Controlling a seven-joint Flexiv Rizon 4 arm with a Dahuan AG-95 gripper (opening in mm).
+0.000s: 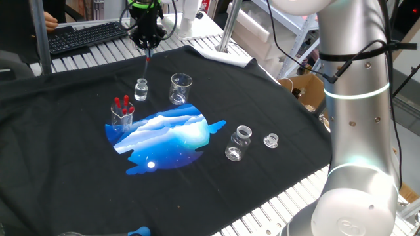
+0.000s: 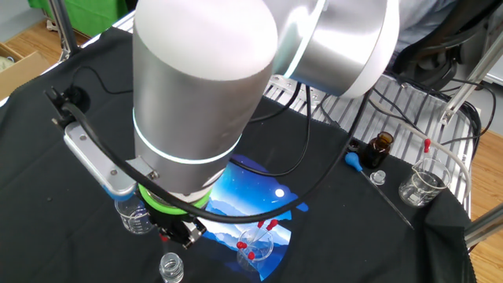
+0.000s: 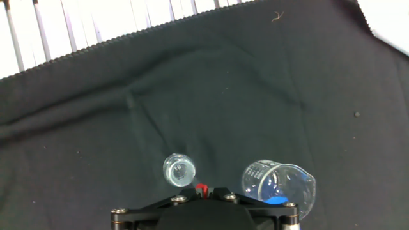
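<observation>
A glass dropper with a red bulb (image 3: 202,189) hangs from my gripper, whose fingers are closed around the bulb. Its thin stem (image 1: 146,70) slants down to the mouth of a small clear glass vial (image 1: 141,90) standing upright on the black cloth. Whether the tip is inside the neck or just at it, I cannot tell. From the wrist camera the vial (image 3: 179,170) appears just left of the bulb. In exterior view 2 the vial (image 2: 170,268) is below the gripper (image 2: 189,236).
An empty beaker (image 1: 180,89) stands close to the vial, and another beaker (image 1: 121,122) holds several red-bulbed droppers. Farther off are a clear bottle (image 1: 237,144), a glass stopper (image 1: 271,140), an amber bottle (image 2: 378,149) and a blue-bulbed dropper (image 2: 353,162). Bare cloth lies behind the vial.
</observation>
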